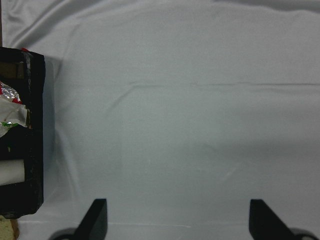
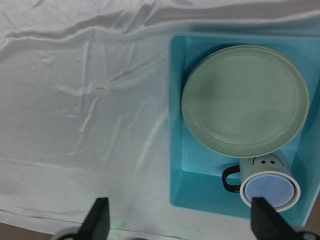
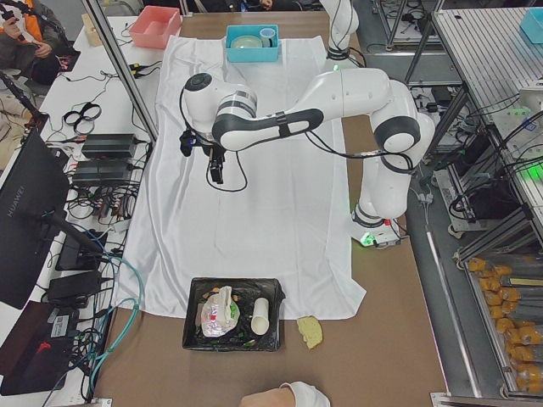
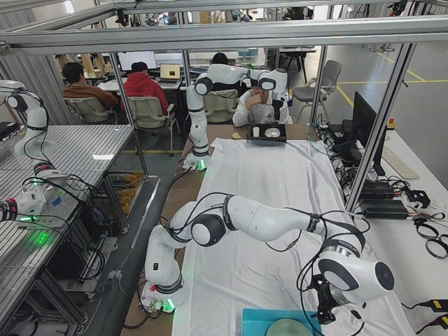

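A blue bin (image 2: pixel 177 195) holds a pale green plate (image 2: pixel 244 100) and a mug with a smiley face (image 2: pixel 265 182) standing upright beside it. My right gripper is open above the cloth at the bin's near left, nothing between its fingers. My left gripper is open over the white cloth, empty. A black tray (image 3: pixel 193 339) at the near end holds a crumpled wrapper (image 3: pixel 222 312) and a white cylinder (image 3: pixel 260 315); a yellow sponge-like piece (image 3: pixel 310 332) lies beside it.
The white cloth (image 3: pixel 254 229) is clear between tray and bin. A side desk (image 4: pixel 413 175) with a monitor, cables and electronics runs along one side. A person's hand (image 3: pixel 267 398) is at the near edge. A pink bin (image 3: pixel 155 25) sits outside the cloth.
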